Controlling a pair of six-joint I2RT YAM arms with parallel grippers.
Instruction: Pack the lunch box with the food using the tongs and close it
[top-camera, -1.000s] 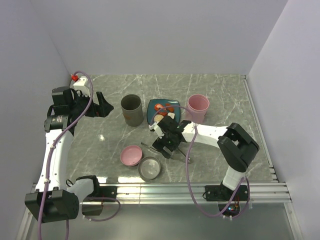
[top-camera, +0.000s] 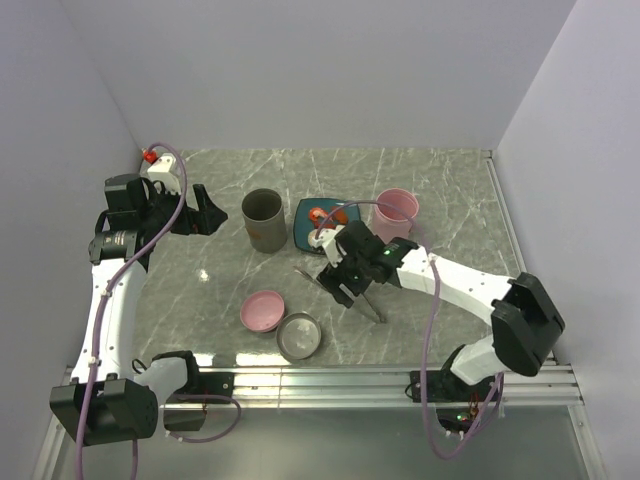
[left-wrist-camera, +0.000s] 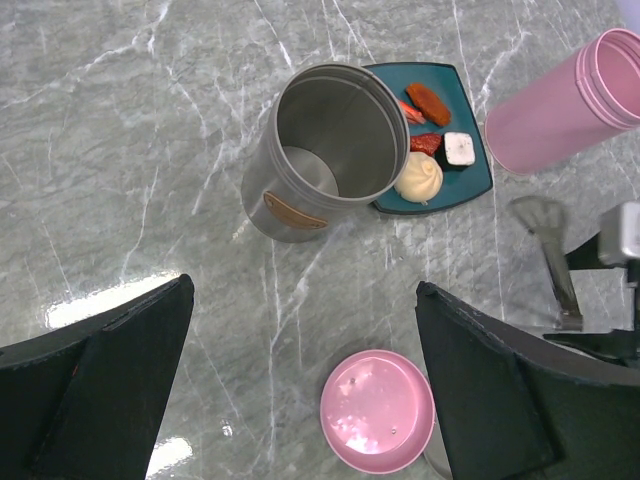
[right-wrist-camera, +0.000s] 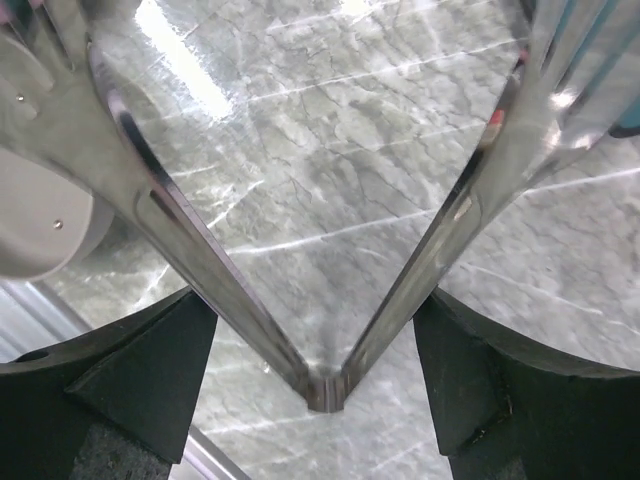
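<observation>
A teal tray (left-wrist-camera: 393, 72) holds food pieces, among them sushi (left-wrist-camera: 458, 149) and a cream-coloured piece (left-wrist-camera: 418, 178). Metal tongs (right-wrist-camera: 240, 310) fill the right wrist view, their bend low between the fingers of my open right gripper; in the top view that gripper is over the table below the tray. My left gripper hangs open at the left side, above bare table. A pink bowl (top-camera: 262, 311) and a metal bowl (top-camera: 298, 337) sit at the front middle.
A grey canister (top-camera: 264, 231) stands left of the tray, a pink cup (top-camera: 398, 200) right of it. Bare table lies at the left, at the back and at the far right. Walls enclose the table.
My right gripper and arm have moved rightward and slightly up in the top view, the elbow swinging right. The left arm is unchanged.
</observation>
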